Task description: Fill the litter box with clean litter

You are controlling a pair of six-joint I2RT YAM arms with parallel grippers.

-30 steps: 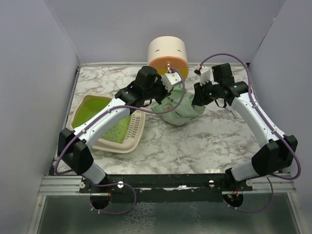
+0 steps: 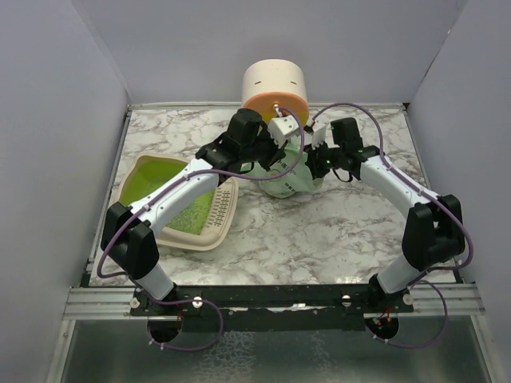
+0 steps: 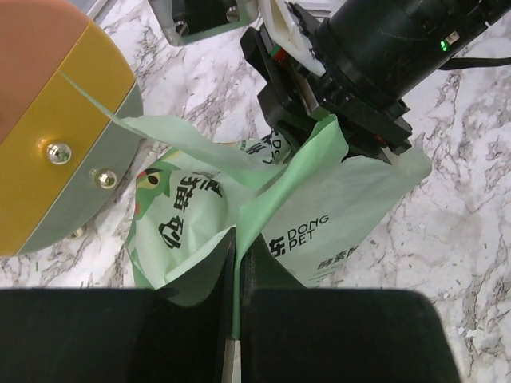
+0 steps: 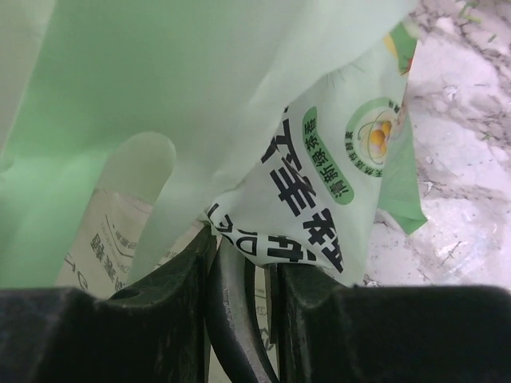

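A crumpled pale green litter bag (image 2: 283, 179) lies at the middle of the marble surface. My left gripper is shut on the bag's thin upright edge. My right gripper is at the bag's right part; in its view printed film bunches over its fingertips, and whether it grips cannot be told. The litter box (image 2: 219, 223), a beige tray with green inside, stands at the left.
A white cylinder with an orange and yellow front (image 2: 271, 80) stands behind the bag at the back. Bare marble (image 2: 303, 247) is free in front. Grey walls bound both sides.
My right arm has moved down and a little to the left onto the bag, which is more bunched on that side. My left arm has barely moved.
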